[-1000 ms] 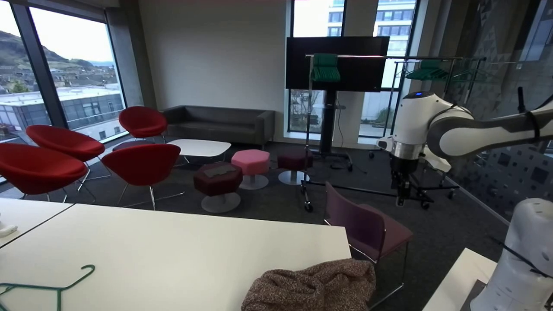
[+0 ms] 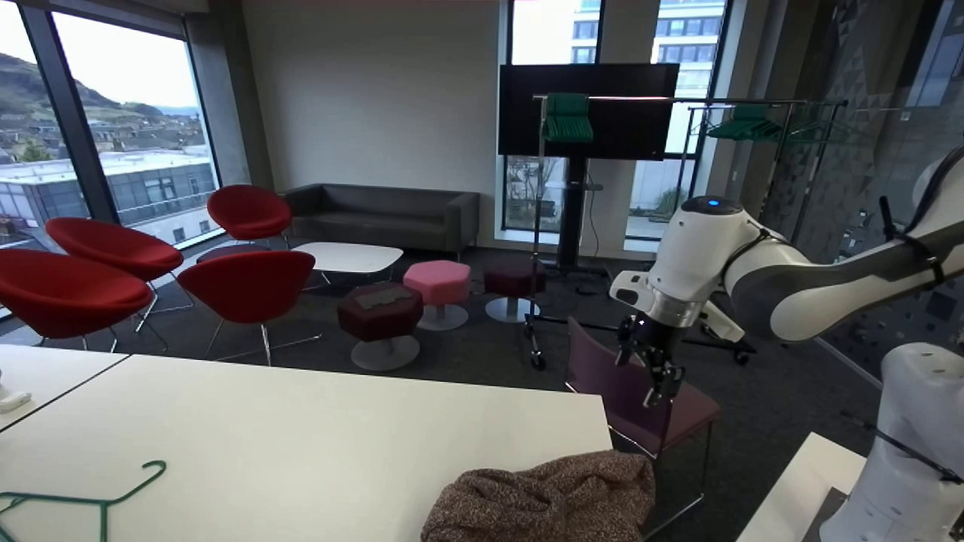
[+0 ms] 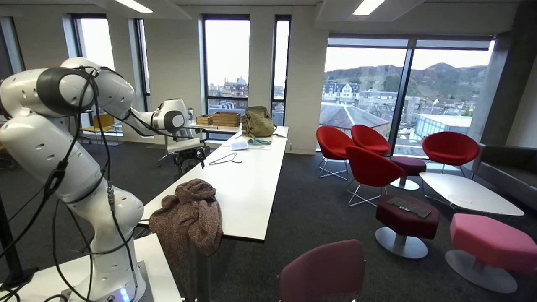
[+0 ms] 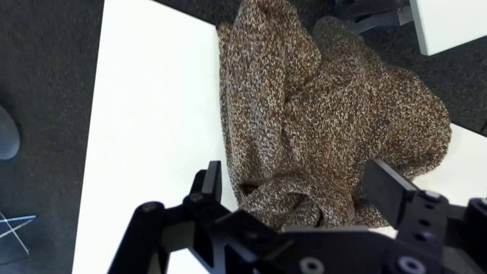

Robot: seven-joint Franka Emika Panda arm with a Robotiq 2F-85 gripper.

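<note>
A brown speckled knit garment lies bunched on the white table, part of it hanging over the table's edge in exterior view 2. My gripper is open above it, the two fingers spread wide and nothing held. In exterior view 1 the gripper hangs in the air, higher than the garment. A green hanger rests on the table, apart from the garment; exterior view 2 shows the same hanger farther along the tabletop.
A purple chair stands by the table's end. At the table's far end are a green-brown backpack and a wooden box. More green hangers are on a rail. The tabletop between garment and hanger is bare.
In exterior view 1 the arm has swung left and come down, its gripper now lower and tilted. Garment and hanger have stayed where they were.
</note>
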